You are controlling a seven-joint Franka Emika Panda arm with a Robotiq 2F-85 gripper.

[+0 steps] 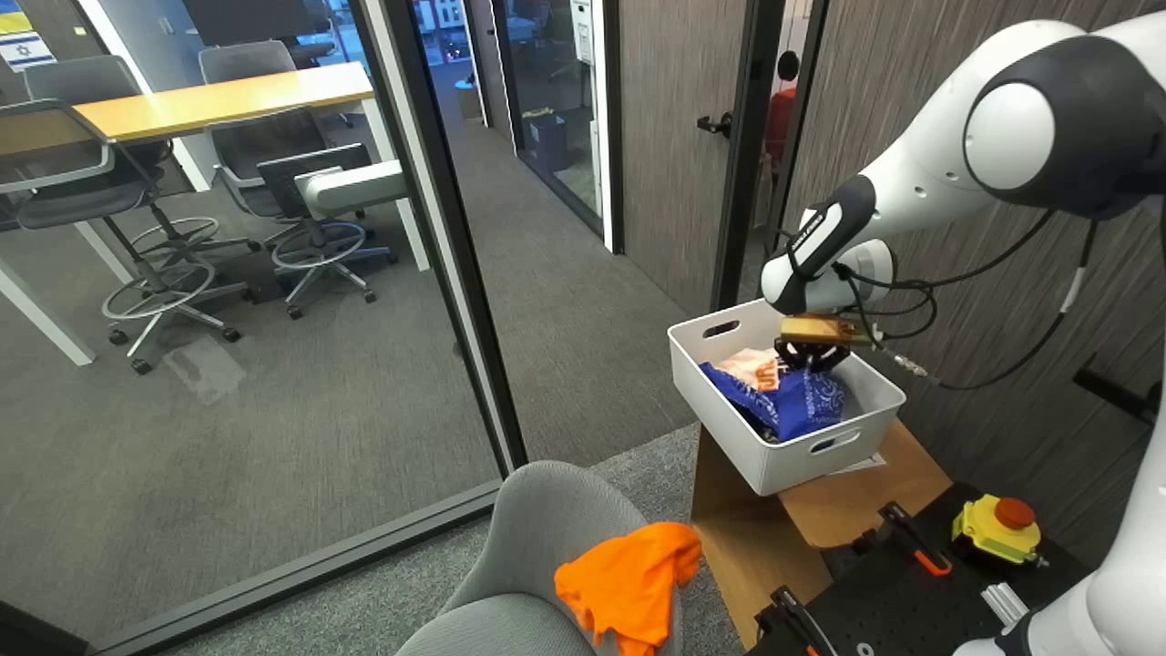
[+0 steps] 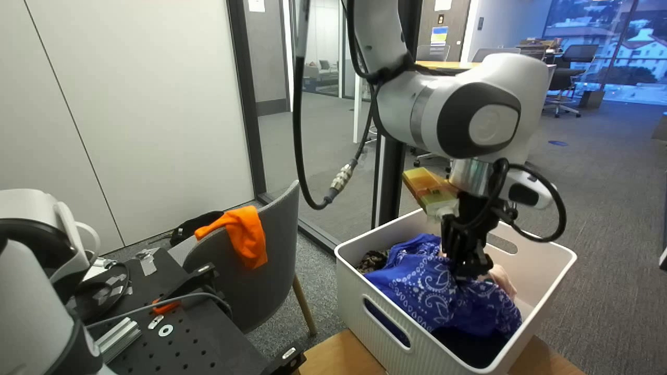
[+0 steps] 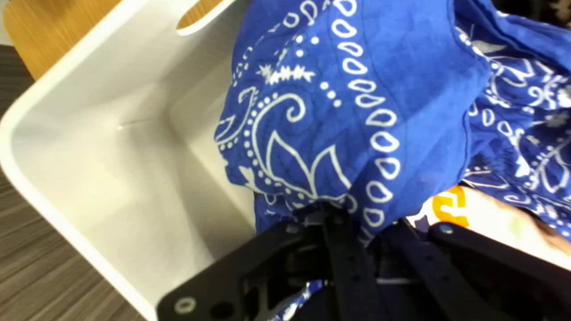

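Note:
A blue bandana [image 3: 342, 107] with white paisley print is pinched in my gripper [image 2: 472, 272], which is shut on it. The cloth rises in folds from the white bin [image 2: 431, 222], and its lower part still lies among the other cloths inside. In exterior view 1 the gripper [image 1: 811, 355] is over the bin's right half, with the bandana [image 1: 809, 404] bunched below it. The wrist view shows the cloth [image 3: 417, 69] draped up against the black fingers [image 3: 337, 257], hiding their tips.
A pale cloth with orange lettering [image 1: 754, 368] lies in the bin. The bin's corner beside the gripper is bare in the wrist view. An orange cloth [image 1: 634, 585] hangs over a grey chair [image 1: 525, 525]. A red stop button [image 1: 1014, 514] sits on the black table.

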